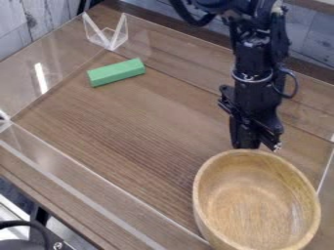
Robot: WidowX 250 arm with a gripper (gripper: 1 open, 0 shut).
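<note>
My black arm reaches down from the top right, with the gripper (251,132) low over the wooden table (104,146), just behind the rim of a large tan bowl (255,205). Whether its fingers are open or shut cannot be told against the dark parts. A green block (116,71) lies at the upper left, well away from the gripper.
A clear angular plastic object (107,31) stands at the back left. Grey walls border the table, and a dark cable shows at the bottom left. The middle and front left of the table are clear.
</note>
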